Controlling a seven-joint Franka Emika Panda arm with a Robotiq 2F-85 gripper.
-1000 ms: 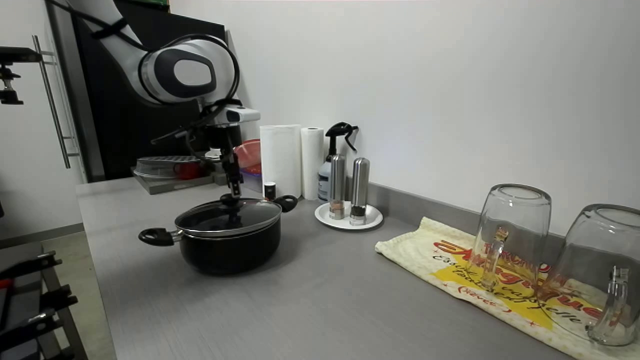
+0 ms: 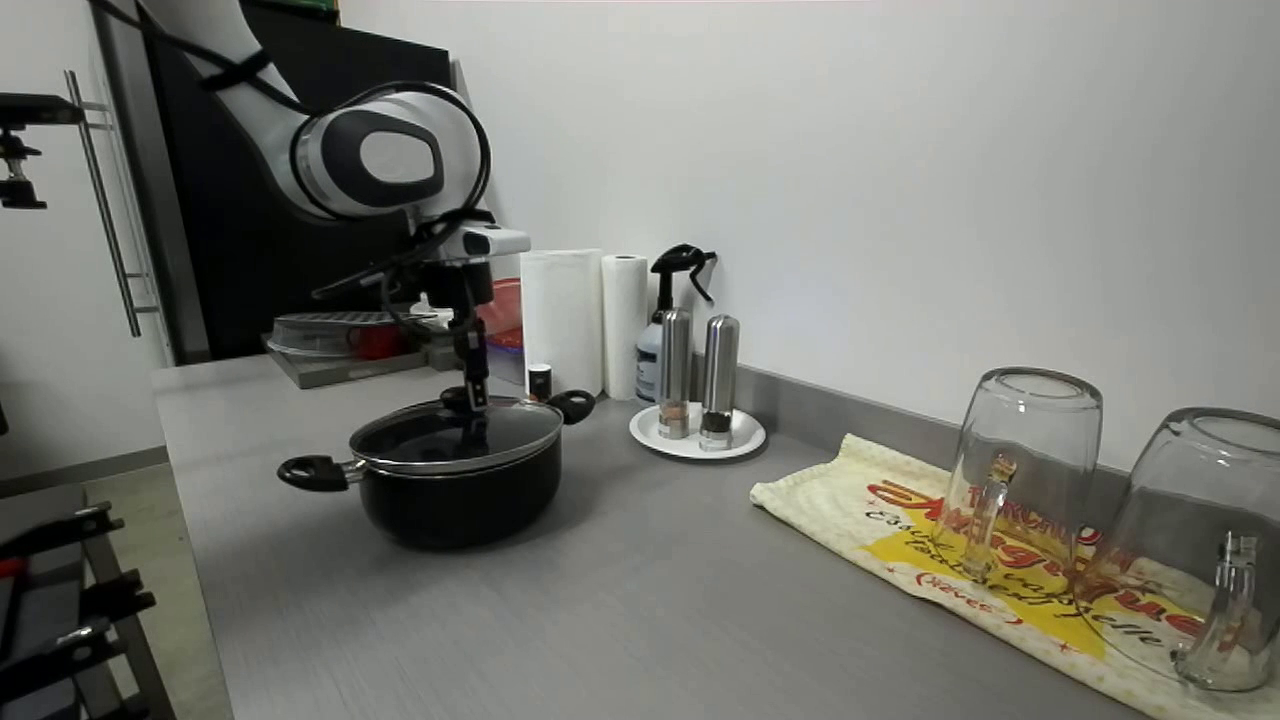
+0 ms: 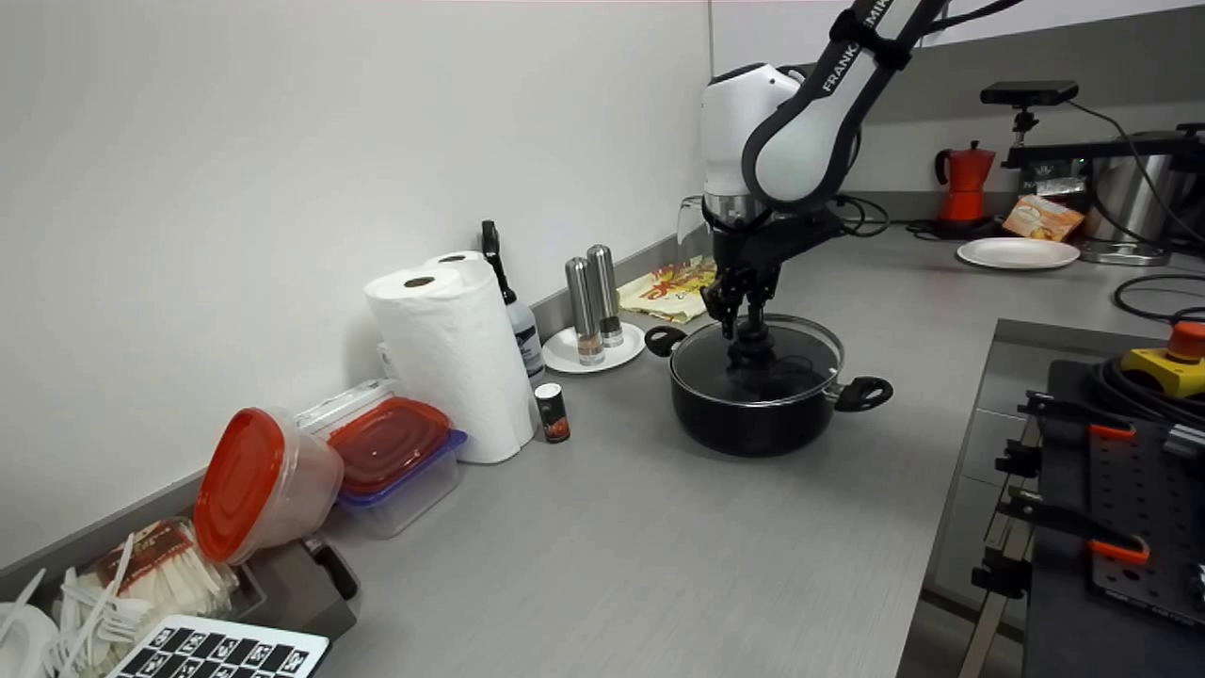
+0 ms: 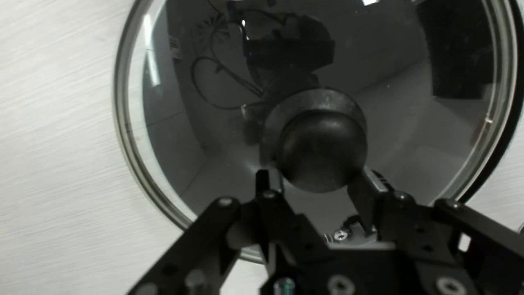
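A black pot (image 2: 462, 510) stands on the grey counter, its two black handles pointing out to opposite sides. The glass lid (image 3: 799, 360) with a metal rim lies on the pot. From directly above, my gripper reaches down to the round black lid knob (image 4: 324, 147). In the wrist view one finger (image 4: 267, 184) is at the knob's left and the other at its right, the two standing apart. Whether their pads press on the knob cannot be made out. The pot's inside is hard to see through the dark, reflecting glass.
Near the wall are paper towel rolls (image 3: 446, 350), a small shaker (image 3: 553, 412), a spray bottle (image 2: 649, 360) and a white plate (image 2: 698, 444) with two mills. Glass mugs (image 2: 1020, 480) stand upside down on a cloth (image 2: 888, 516). Bare counter (image 2: 624, 600) lies in front of the pot.
My gripper has come down slightly and shifted a little to the right in exterior view 1, its fingers now lower at the knob. The pot and lid have not moved.
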